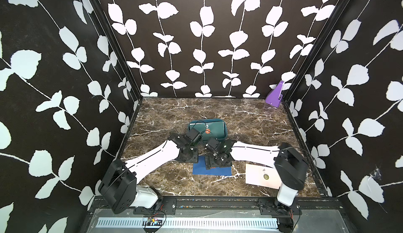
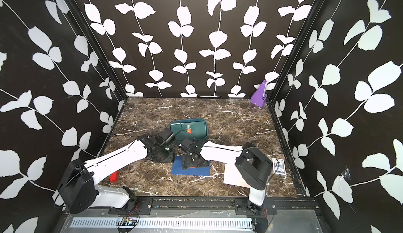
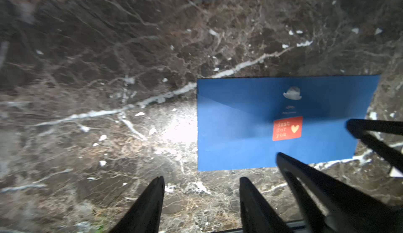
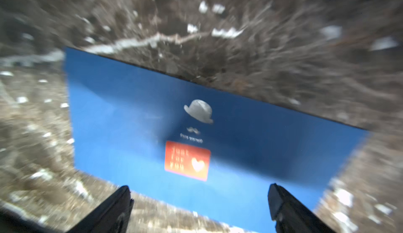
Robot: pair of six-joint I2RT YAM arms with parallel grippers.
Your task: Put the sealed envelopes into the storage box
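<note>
A blue envelope (image 3: 235,119) with a red "just for you" label lies on the marble table below both grippers. In the left wrist view my left gripper hangs beside its lower-left edge, fingers apart, empty. My right gripper stands open over the envelope's lower edge, nothing held. The teal storage box (image 1: 220,128) sits behind them, with a green envelope bearing a red seal (image 2: 189,131) inside. A cream envelope (image 1: 260,172) with a gold seal lies at front right.
A purple object (image 1: 273,96) stands at the back right corner. A red item (image 2: 113,176) lies at front left, and a card deck (image 2: 278,165) at front right. The table's back left is clear.
</note>
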